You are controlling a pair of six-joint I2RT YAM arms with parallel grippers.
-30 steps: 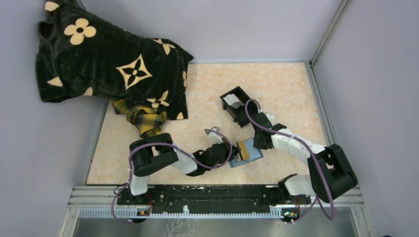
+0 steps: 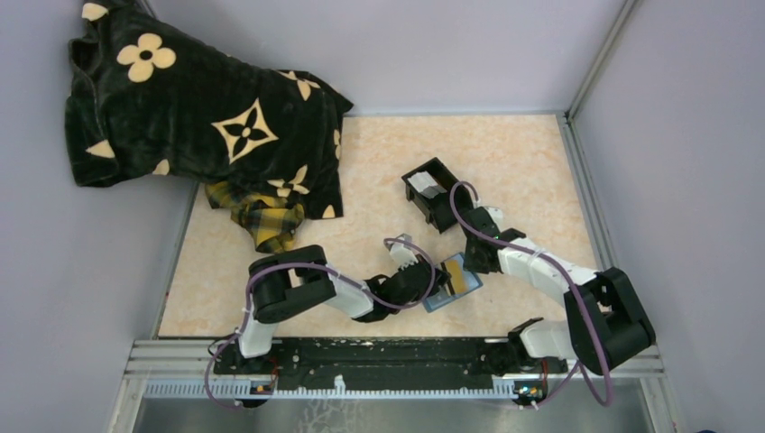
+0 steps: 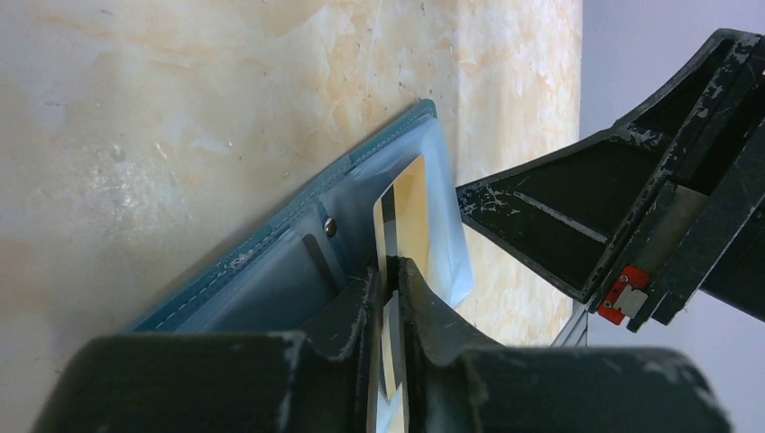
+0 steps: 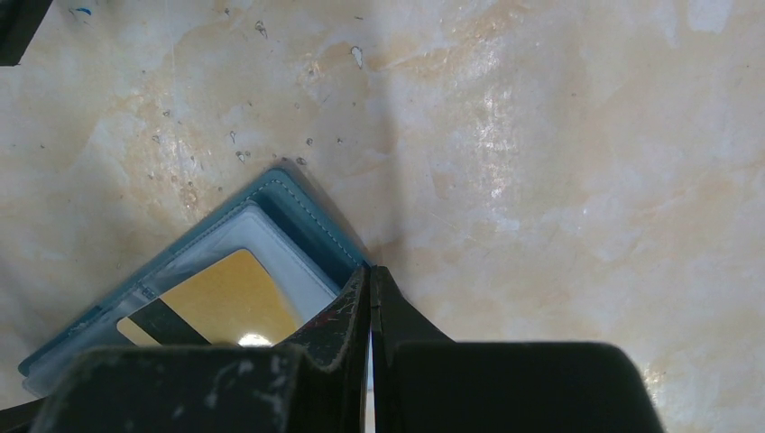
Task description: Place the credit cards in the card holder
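Note:
A blue card holder point(image 2: 468, 281) lies open on the table under both arms; in the left wrist view it shows a snap button point(image 3: 330, 226). A gold card with a black stripe point(image 3: 412, 203) sits tilted in it, my left gripper shut at its edge; whether the card is between the fingers is hard to tell. In the right wrist view the gold card point(image 4: 236, 289) shows on the holder, and my right gripper is shut at the holder's corner, with nothing clearly between its fingers.
A black box point(image 2: 444, 212) holding white items stands behind the holder. A dark patterned blanket point(image 2: 198, 117) and plaid cloth point(image 2: 266, 225) cover the back left. Table is clear left of the box and at the back right.
My left gripper has moved a little to the right, and the gold card has shifted rightwards across the holder with it. The right arm has moved very slightly.

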